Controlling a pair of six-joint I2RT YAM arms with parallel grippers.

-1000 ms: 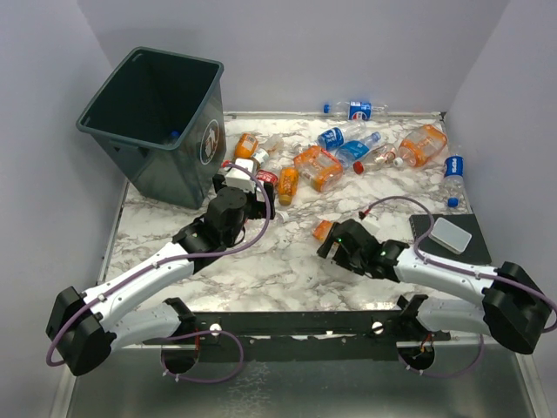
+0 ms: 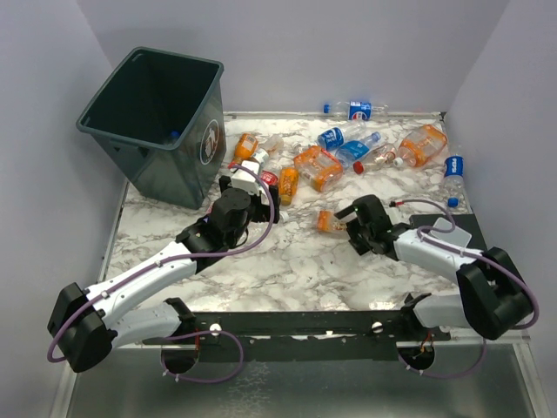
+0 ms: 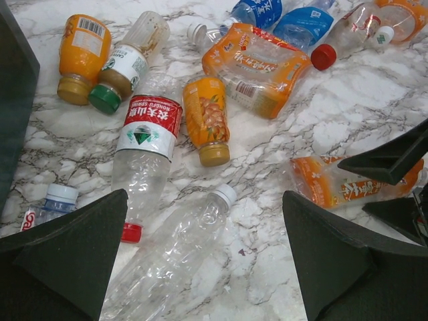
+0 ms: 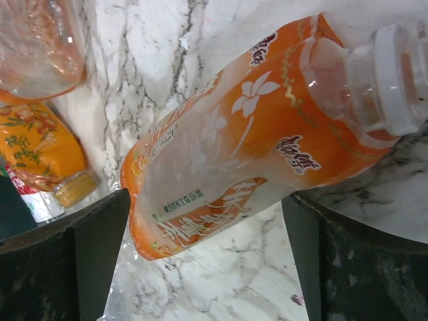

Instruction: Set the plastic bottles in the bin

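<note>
A crumpled orange-labelled bottle (image 4: 227, 154) lies between the fingers of my right gripper (image 2: 348, 228), which is open around it. My left gripper (image 2: 250, 202) is open above a clear bottle (image 3: 174, 254) and a red-label water bottle (image 3: 145, 140). Orange juice bottles (image 3: 204, 114), blue-label bottles (image 2: 358, 150) and other bottles lie across the back and right of the table. The dark bin (image 2: 113, 113) stands at the back left, with something blue inside.
A black pad with a white object (image 2: 452, 228) lies at the right, beside my right arm. The marble table (image 2: 252, 279) is bare along the front. Walls bound the sides and back.
My right gripper has moved toward the back and right and turned in the top view. The left arm has hardly moved.
</note>
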